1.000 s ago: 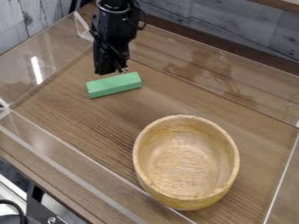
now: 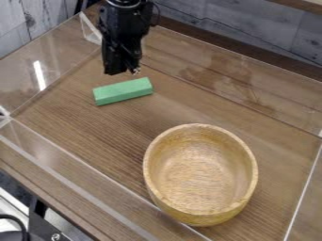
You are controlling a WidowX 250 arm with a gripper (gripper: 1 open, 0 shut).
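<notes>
My gripper (image 2: pixel 120 64) hangs over the back-left of the wooden table, its black fingers shut with nothing visible between them. Just in front of and below it lies a flat green block (image 2: pixel 122 91). A round, pale wooden bowl (image 2: pixel 201 174) sits toward the front right, empty.
The wooden table (image 2: pixel 251 104) is clear to the right of the block and at the front left. A low wall runs along the back right edge, and dark cables lie off the table at the bottom left.
Over the last second my gripper has shifted slightly, ending a little higher above the green block. The block and the bowl have not moved.
</notes>
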